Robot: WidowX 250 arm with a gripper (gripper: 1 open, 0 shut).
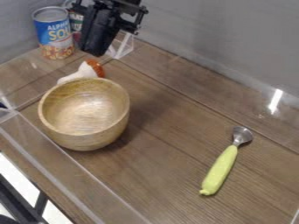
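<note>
My gripper (98, 42) hangs at the top of the camera view, dark, above the back left of the counter and partly in front of a red can; whether anything is between its fingers is hard to see, and it looks shut. An alphabet soup can (55, 37) stands in the back left corner. A wooden bowl (84, 118) sits at left centre, with a white and orange object (79, 72) just behind it. A green-handled utensil (219, 166) with a metal head lies at the right.
The wooden counter (176, 114) is clear through the middle. A grey wall runs along the back, and a clear edge strip runs along the left front.
</note>
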